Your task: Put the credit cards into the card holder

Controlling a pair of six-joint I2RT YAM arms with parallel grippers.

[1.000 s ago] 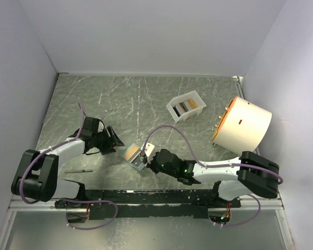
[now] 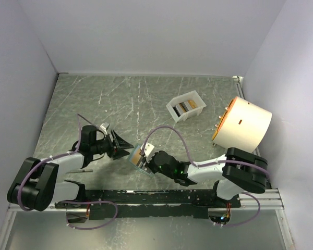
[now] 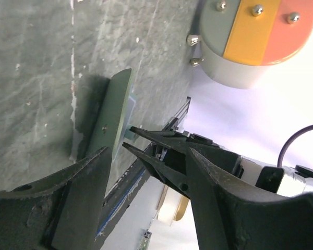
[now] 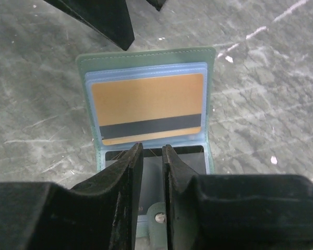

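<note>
The green card holder (image 4: 146,56) is tilted in front of my right gripper. An orange card (image 4: 146,104) with a dark stripe sits in its far clear pocket. A dark card (image 4: 185,159) shows in the near pocket. The right gripper is shut; a snap tab (image 4: 156,229) of the holder shows between its fingers, though the exact grip is partly hidden. From the left, my open left gripper (image 2: 129,149) reaches the holder's far edge. In the left wrist view, the holder (image 3: 112,109) appears almost edge-on, beyond the gap between that gripper's fingers.
A white box (image 2: 170,109) with several cards stands at the back right. Farther right is a large cream cylinder (image 2: 244,125) with an orange end. A pen-like stick (image 2: 79,171) lies beside the left arm. The table's left and middle back are clear.
My left gripper has advanced rightward to the holder. The holder has shifted slightly right and toward the front edge. The right arm's elbow has moved leftward; its gripper remains at the holder.
</note>
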